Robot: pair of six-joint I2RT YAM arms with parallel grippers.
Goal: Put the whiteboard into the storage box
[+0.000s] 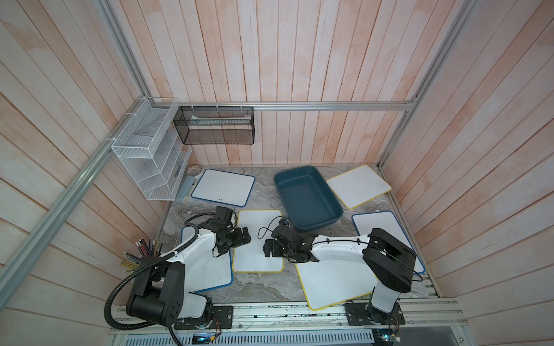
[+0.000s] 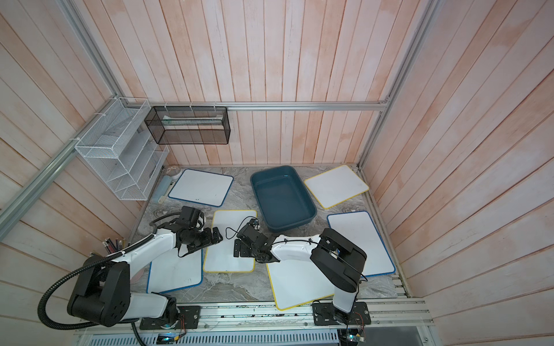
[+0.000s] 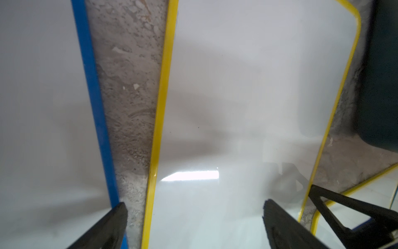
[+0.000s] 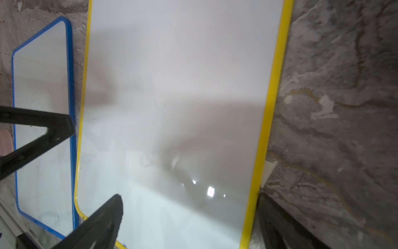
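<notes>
Between my two grippers a yellow-edged whiteboard lies flat on the table. Over its left edge, my left gripper stands open; in the left wrist view its fingers are spread above the white surface and the blue-edged whiteboard beside it. My right gripper is open over the right part of the same board, nothing between its fingers. The storage box, dark teal and empty, sits behind and to the right of that board.
More whiteboards lie around: a blue-edged one at back left, a yellow-edged one at back right, a blue-edged one at right, and a yellow-edged one under the right arm. A wire rack stands left.
</notes>
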